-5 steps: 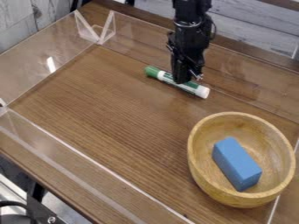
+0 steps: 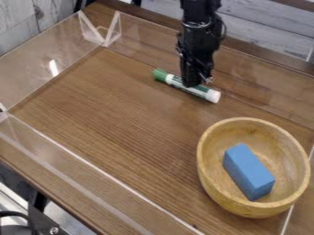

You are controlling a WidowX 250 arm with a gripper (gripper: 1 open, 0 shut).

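Observation:
My black gripper (image 2: 193, 75) hangs at the top centre of the camera view, shut, its tips right at a green and white marker with one green end that lies diagonally on the wooden table. Whether the tips touch the marker I cannot tell; the marker rests on the table.
A yellow bowl (image 2: 215, 161) holding a blue block (image 2: 248, 171) sits at the lower right. The wooden table (image 2: 98, 119) is clear on the left and middle. Transparent walls edge the back and left side.
The gripper has shifted very slightly; the marker, bowl and block look the same.

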